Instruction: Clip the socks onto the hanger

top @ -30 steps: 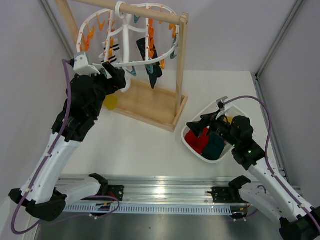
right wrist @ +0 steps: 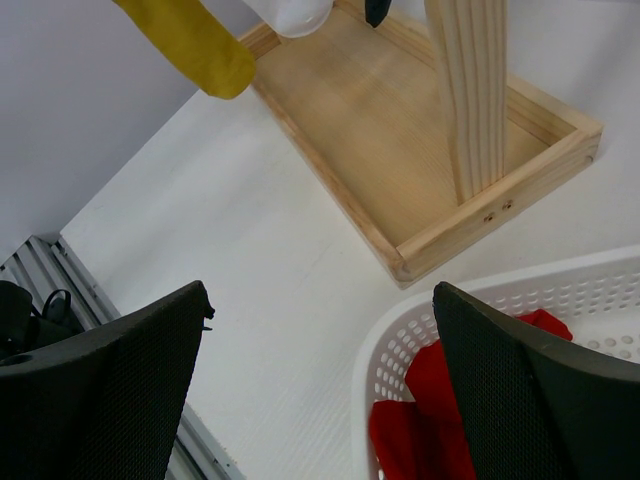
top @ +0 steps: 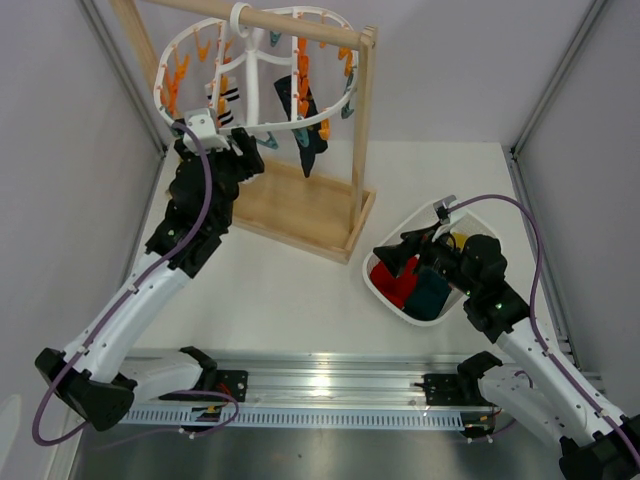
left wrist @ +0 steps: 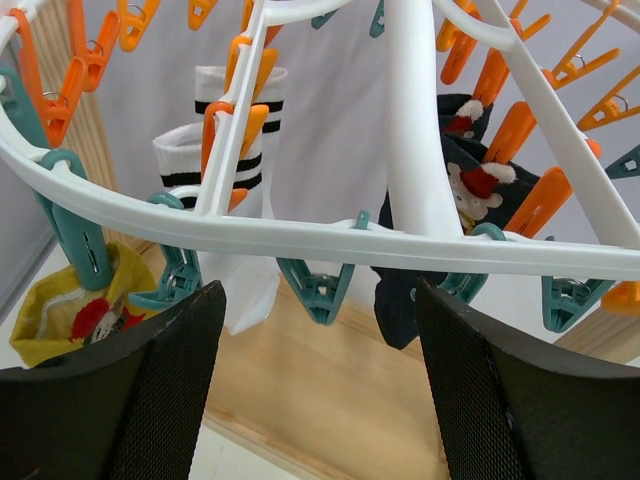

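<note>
The white round hanger with orange and teal clips hangs from a wooden frame. White striped socks and dark Christmas socks hang from it; a yellow sock shows at left. My left gripper is at the hanger's front rim, fingers apart, with nothing held between them, below a teal clip. My right gripper stands open over a white basket holding red socks and, in the top view, dark teal cloth.
The hanger's wooden base sits at the back left of the table. Bare white table lies in front of it and around the basket. Walls close in on both sides.
My left arm has moved rightward and toward the back, up to the hanger's front rim. The right arm is nearly still.
</note>
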